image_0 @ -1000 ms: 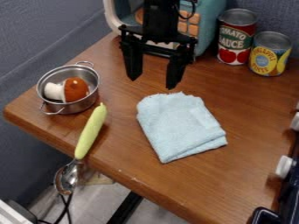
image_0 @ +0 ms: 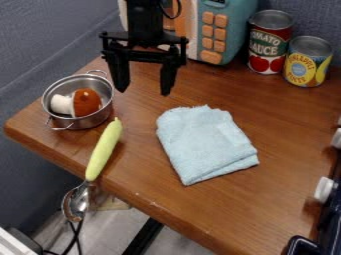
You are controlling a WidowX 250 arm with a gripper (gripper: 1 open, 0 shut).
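Note:
The black gripper (image_0: 144, 78) hangs open above the back left of the wooden table, its two fingers apart with nothing visible between them. Below it to the left is a steel pot (image_0: 62, 118) holding an orange-red item (image_0: 86, 102) and a white item (image_0: 60, 103). A light blue folded cloth (image_0: 204, 144) lies mid-table. A ladle with a pale yellow handle (image_0: 102, 151) lies on the left front edge, its steel bowl out past the edge.
A tomato sauce can (image_0: 268, 45) and a yellow can (image_0: 308, 65) stand at the back right, beside a teal appliance (image_0: 226, 20). Dark equipment (image_0: 317, 229) lines the right edge. The table's front right is clear.
The gripper has moved to the left, away from above the cloth and toward the pot. The objects on the table look unchanged.

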